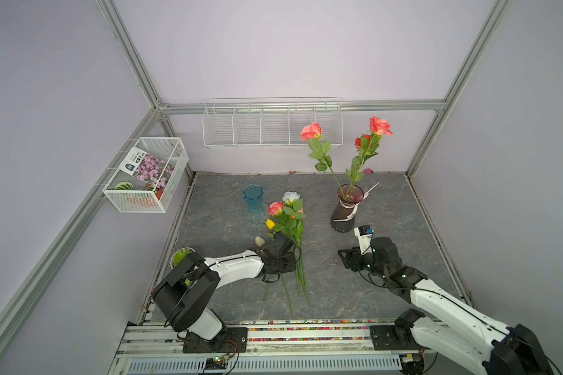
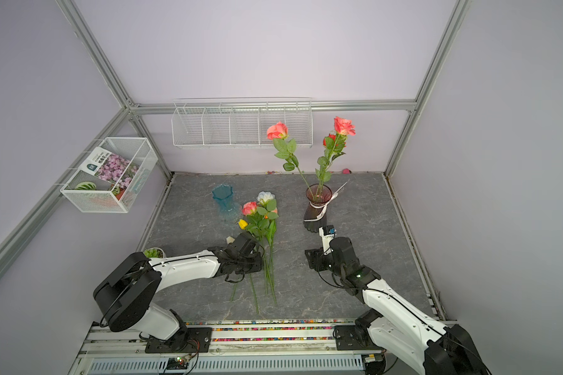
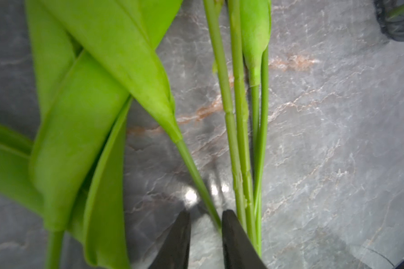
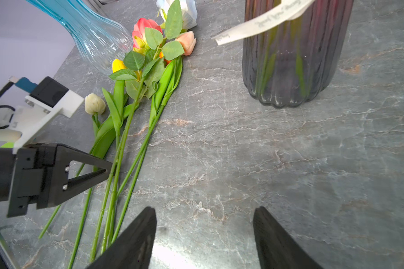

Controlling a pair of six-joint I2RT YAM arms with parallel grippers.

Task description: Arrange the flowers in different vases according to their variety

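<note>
A dark purple vase (image 1: 344, 212) holds several pink and red roses (image 1: 379, 125). A blue glass vase (image 1: 253, 198) stands left of it. Loose flowers lie mid-table: a pink rose (image 1: 275, 208), a white bloom (image 1: 290, 197), a yellow tulip (image 4: 119, 65) and a pale tulip (image 4: 94, 104). My left gripper is part open, low over the green stems, with one thin stem reaching between its fingertips; whether touched, I cannot tell. My right gripper is open with bare table between its fingers, in front of the purple vase.
A potted succulent (image 2: 154, 253) sits at the left behind my left arm. Wire baskets (image 1: 145, 198) hang on the left and back walls. The table's right side is mostly clear.
</note>
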